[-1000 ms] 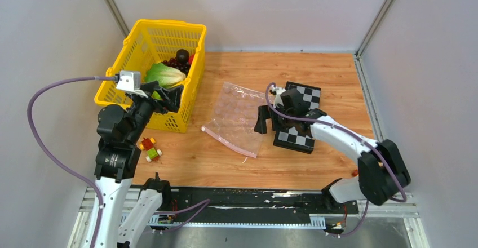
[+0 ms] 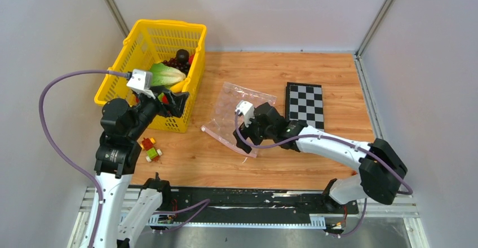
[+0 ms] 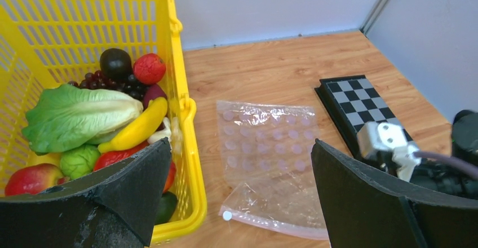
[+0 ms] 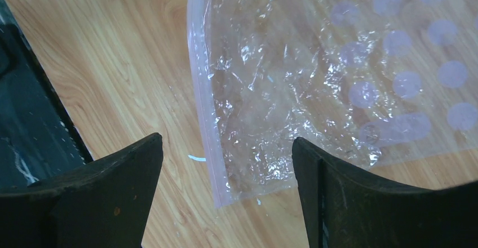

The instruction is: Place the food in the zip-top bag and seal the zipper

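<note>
A clear zip top bag (image 2: 225,115) lies flat on the wooden table, its pinkish zipper strip (image 2: 217,139) along the near edge. No bulk shows inside it. Over the bag's near right corner hovers my right gripper (image 2: 244,141); in the right wrist view its fingers (image 4: 113,186) stand apart with no object between them. The zipper strip (image 4: 206,101) runs lengthwise through that view. At the basket's right wall, my left gripper (image 2: 179,102) is open and empty. Lettuce (image 3: 79,115), a banana (image 3: 138,127) and a tomato (image 3: 149,69) are among the food inside the basket.
The yellow basket (image 2: 197,79) stands at the back left with high walls. A black box with a checkered top (image 2: 307,104) lies right of the bag. Toy blocks (image 2: 151,149) sit left on the table. Bare wood stretches behind and in front of the bag.
My right gripper has moved left and nearer the front, from beside the checkered box to over the bag's corner. The box was shifted slightly right earlier. My left arm moved slightly right.
</note>
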